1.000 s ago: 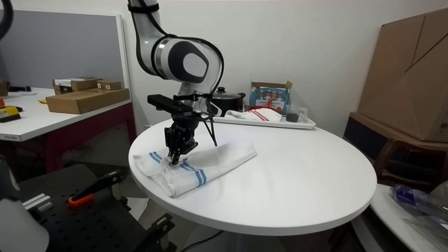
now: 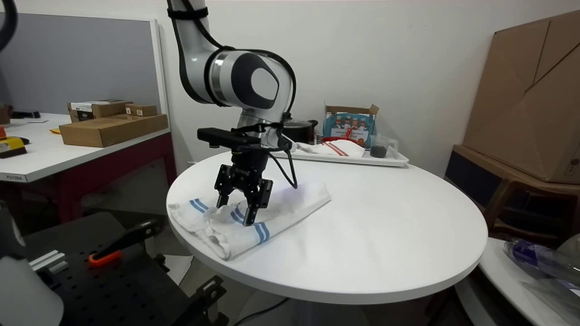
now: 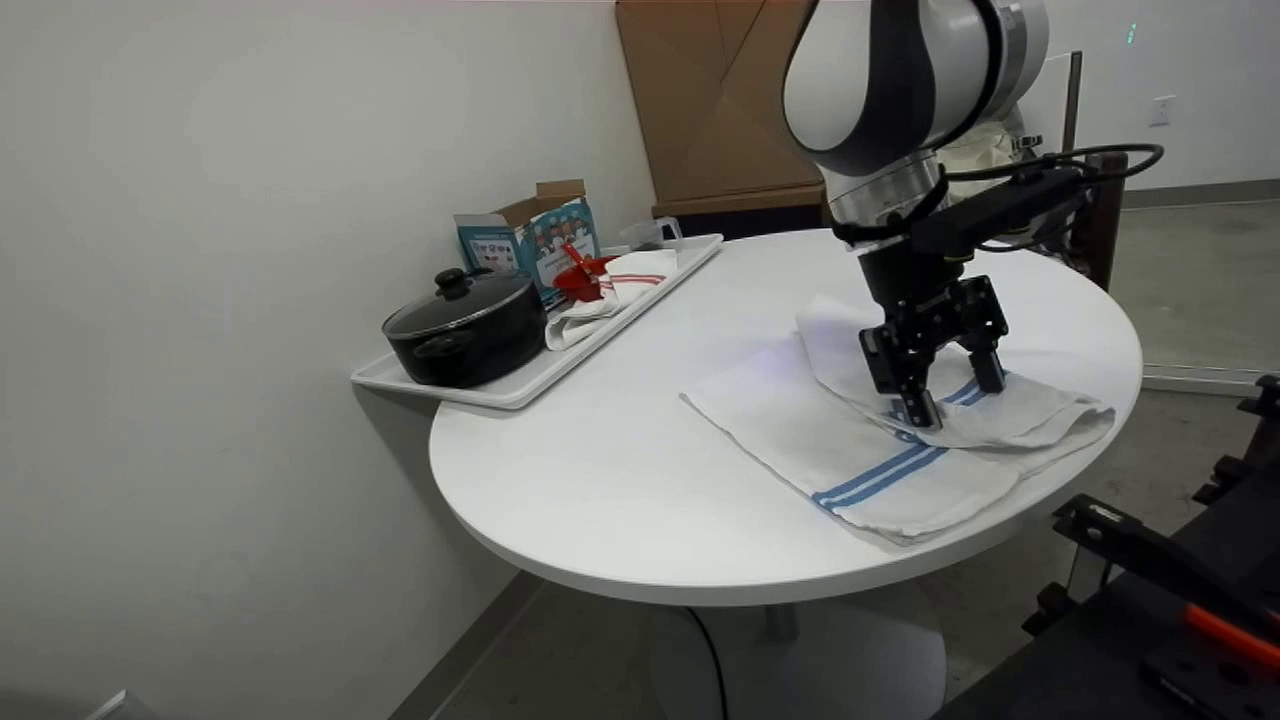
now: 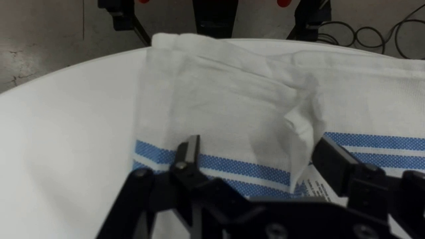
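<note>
A white towel with blue stripes (image 2: 288, 214) lies folded and rumpled near the edge of the round white table (image 2: 380, 239). Over it my gripper (image 2: 234, 212) points down, its fingers spread apart and their tips at the cloth. From the other side, exterior view 2 shows the gripper (image 3: 956, 408) above the upper layer of the towel (image 3: 768, 402). In the wrist view the gripper is open, with flat striped towel (image 4: 227, 115) visible between the fingers. A raised crease stands beside the right finger (image 4: 332, 165); whether they touch I cannot tell.
Along the wall a white tray (image 3: 540, 382) carries a black lidded pot (image 3: 468, 330), a red-striped cloth (image 3: 624, 282), a blue box (image 3: 546, 240) and a clear cup. The table's middle and right side (image 2: 413, 217) are bare.
The gripper's fingers were together at the towel's raised fold and now stand apart. The arm has shifted slightly to the right. The towel has moved only a little.
</note>
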